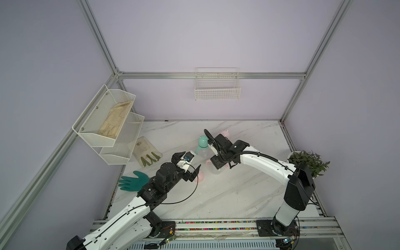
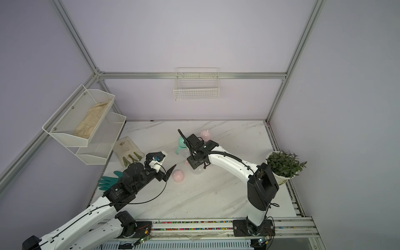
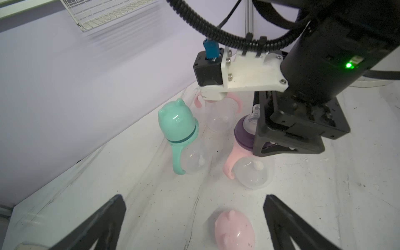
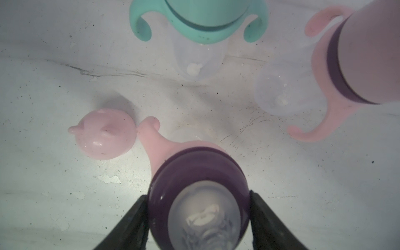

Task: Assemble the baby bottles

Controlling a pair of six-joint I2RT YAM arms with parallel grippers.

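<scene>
In the left wrist view a teal-capped bottle (image 3: 177, 118) stands beside a bottle with pink handles (image 3: 220, 114) at the back. Nearer, a clear bottle with pink handle, purple collar and teat (image 3: 245, 129) sits at my right gripper. In the right wrist view that purple collar (image 4: 195, 160) lies between my right gripper's fingertips; whether these grip it I cannot tell. The rear bottle wears a pink cap (image 4: 368, 54); a loose pink cap (image 3: 233, 231) lies nearer. My left gripper is open over the table, nothing between its fingers.
A teal glove (image 1: 133, 181) and a pale glove package (image 1: 145, 150) lie left, below wall baskets (image 1: 108, 137). A potted plant (image 2: 283, 164) stands at the right edge. The front of the table (image 2: 195, 200) is clear.
</scene>
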